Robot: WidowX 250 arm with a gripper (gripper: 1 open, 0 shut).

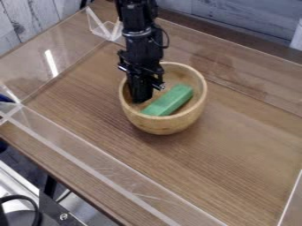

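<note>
A round wooden bowl (182, 119) stands near the middle of the table, with a green block (169, 101) lying inside it on the right. My black gripper (140, 90) reaches down from the top into the left part of the bowl, beside the green block. Its fingers look shut; whether anything is between them is hidden by the dark linkage and blur.
The wooden table (200, 177) is clear in front of the bowl and to the left and right. A dark cable (18, 203) lies off the table at the lower left. A pale wall runs along the back.
</note>
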